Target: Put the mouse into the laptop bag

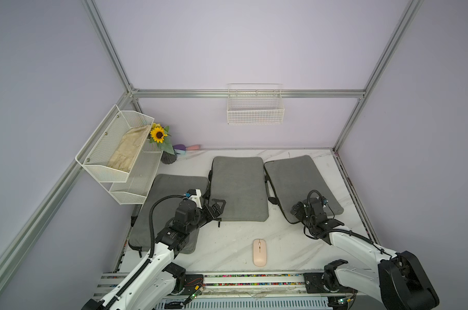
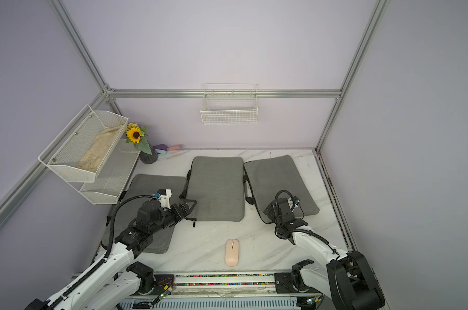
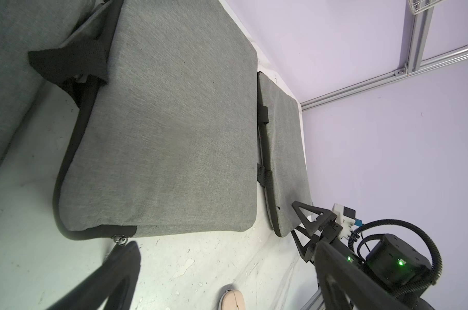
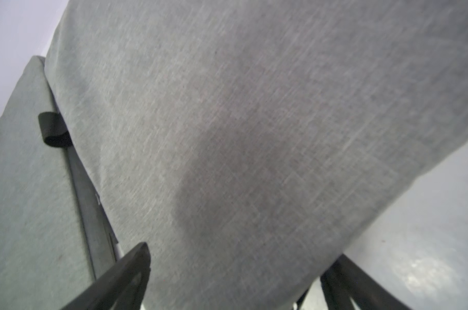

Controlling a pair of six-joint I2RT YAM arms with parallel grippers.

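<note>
A pale pink mouse point(image 1: 259, 252) lies on the table in front of three grey laptop bags: the middle bag point(image 1: 238, 183), the right bag point(image 1: 295, 178) and the left bag point(image 1: 166, 191). My open left gripper point(image 1: 218, 207) hangs over the middle bag's front-left corner, nothing between its fingers. My right gripper point(image 1: 295, 209) is open at the front-left corner of the right bag; in the right wrist view that bag's fabric point(image 4: 254, 129) fills the space just beyond the fingertips, close up.
A white wire shelf point(image 1: 121, 149) is at the left wall, with a sunflower pot point(image 1: 167, 157) beside it. A wire basket point(image 1: 254, 114) hangs on the back wall. The table is clear around the mouse.
</note>
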